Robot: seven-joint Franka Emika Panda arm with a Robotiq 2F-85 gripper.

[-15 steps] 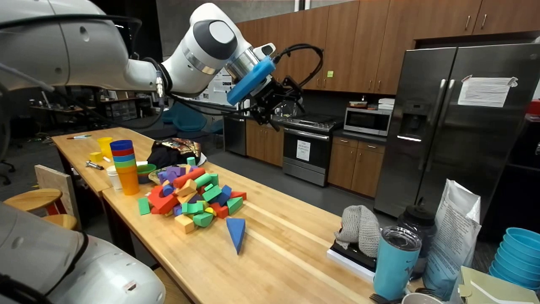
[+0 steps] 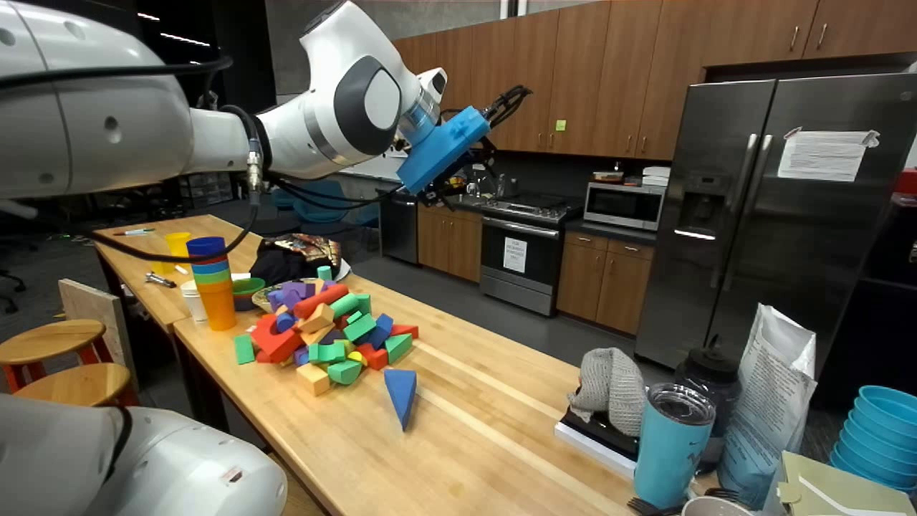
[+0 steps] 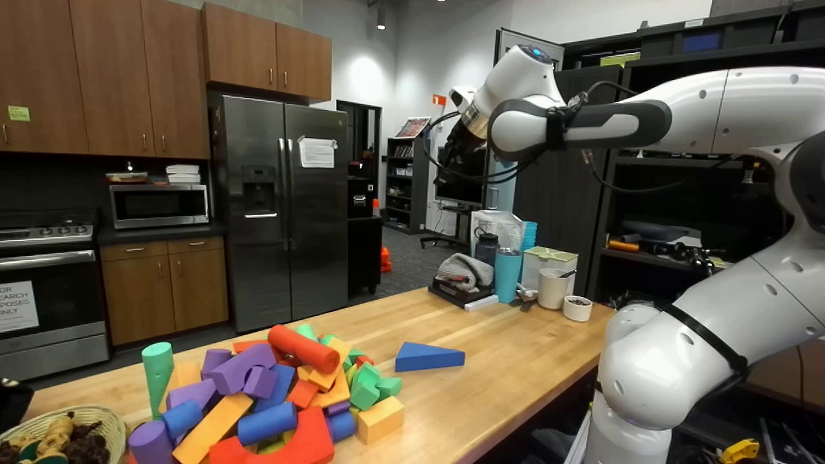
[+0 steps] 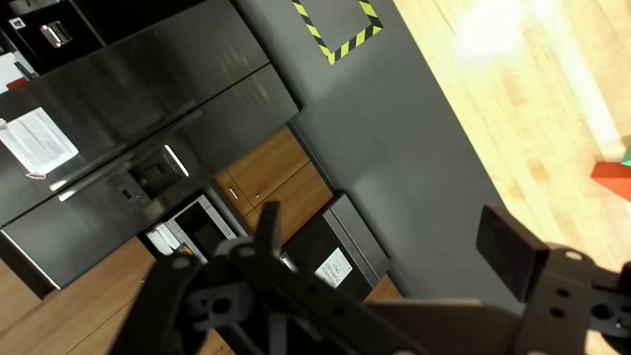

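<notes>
High over the table's far side hangs my gripper (image 2: 455, 176), well away from any block. Its two dark fingers (image 4: 509, 251) stand wide apart in the wrist view, with only floor and kitchen fronts showing beyond the gap. A heap of coloured blocks, among them a red cylinder (image 3: 303, 349) and a red arch (image 2: 276, 341), lies on the wooden table (image 2: 481, 430). Apart from the heap rests a blue triangular block (image 2: 401, 395), flat on the bare wood. In the wrist view only a red block (image 4: 613, 177) and a bit of green show at the right edge.
Stacked cups (image 2: 218, 292) and a wicker basket (image 3: 73, 417) stand beside the heap. A blue tumbler (image 2: 675, 443), a grey cloth (image 2: 612, 387) and a white mug (image 3: 553, 287) crowd the table's other end. Bare wood lies between.
The arm has drawn back slightly to the left in exterior view 1, and the wrist has turned, showing more of its blue bracket. Blocks and table items are unmoved.
</notes>
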